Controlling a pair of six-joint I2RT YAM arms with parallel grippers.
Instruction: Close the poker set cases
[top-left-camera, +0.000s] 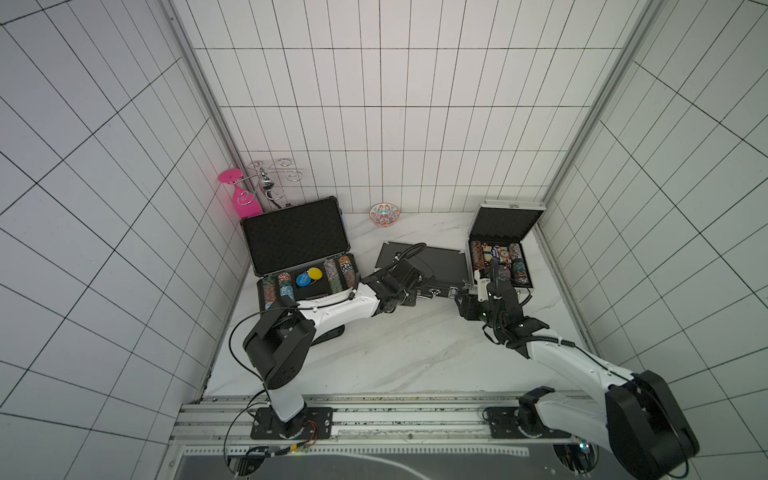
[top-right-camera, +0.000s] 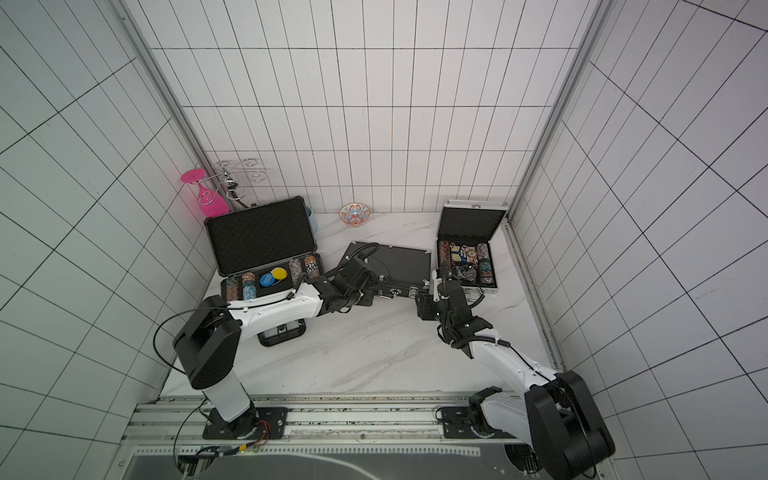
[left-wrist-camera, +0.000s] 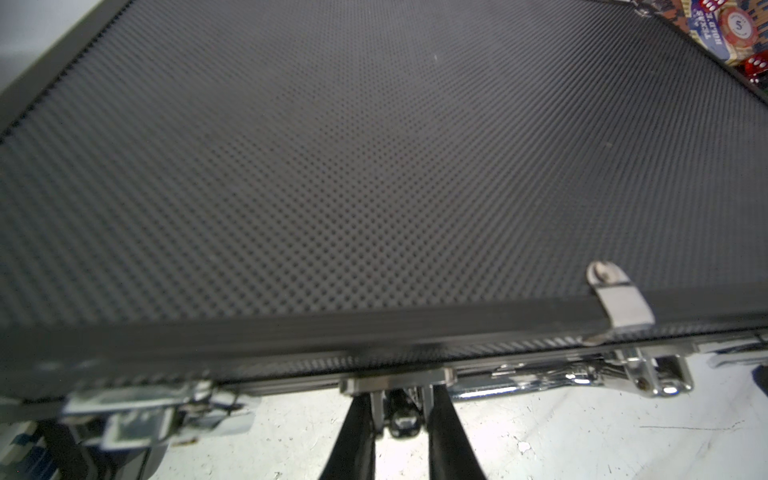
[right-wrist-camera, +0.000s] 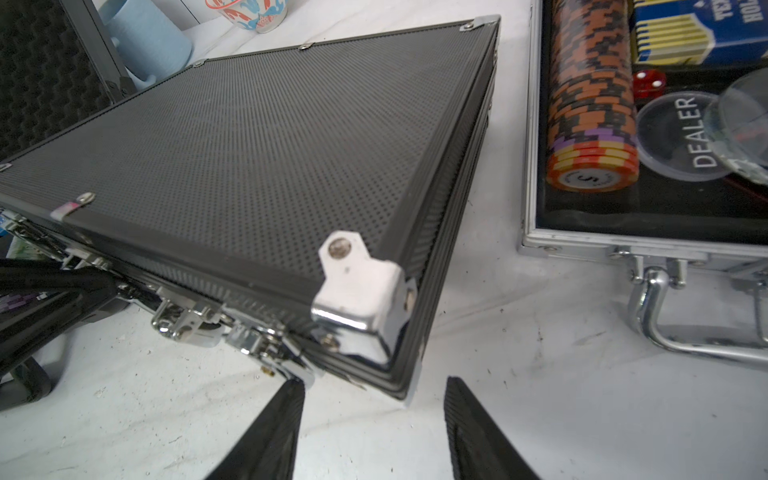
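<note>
The middle black case (top-left-camera: 428, 264) lies with its lid down, metal latches (right-wrist-camera: 180, 320) along its front. My left gripper is shut on the handle hardware at that case's front. My right gripper is part open at the case's front right corner, nothing between its fingers. The left case (top-left-camera: 296, 232) stands open, with chips and two round discs inside. A silver-edged case (top-left-camera: 505, 217) at the right is also open, holding chips, cards, dice and a dealer button.
A patterned bowl (top-left-camera: 384, 212) stands at the back middle. A pink object (top-left-camera: 244, 200) and a wire rack (top-left-camera: 276, 176) stand at back left, with a blue mug (right-wrist-camera: 148, 40) behind the left case. The front middle counter is clear. Tiled walls enclose three sides.
</note>
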